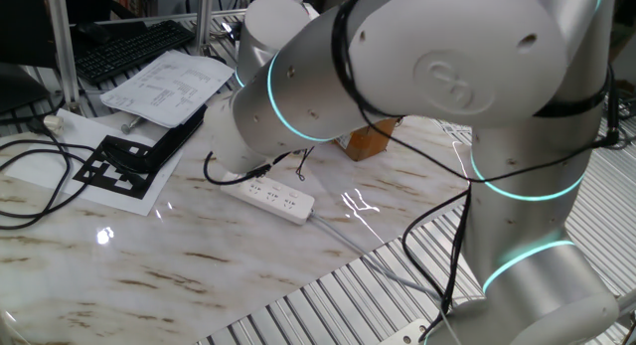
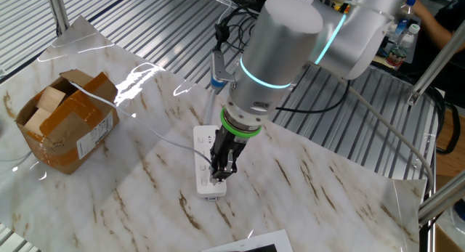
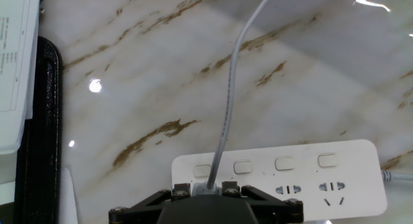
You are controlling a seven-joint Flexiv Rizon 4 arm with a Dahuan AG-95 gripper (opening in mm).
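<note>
A white power strip lies on the marble table, its switches and sockets facing up. My gripper is over one end of it, fingers closed around a pale plug with a thin grey cable. The fingers cover most of the plug, and its prongs are hidden. Whether the plug sits in a socket or just above the strip cannot be told. In exterior view 1 the strip shows partly beneath the arm, with the fingers hidden behind the wrist.
An open cardboard box stands beside the strip, and the thin cable runs across it. Papers, a black tray and a marker sheet lie on another side. The marble in front of the strip is clear.
</note>
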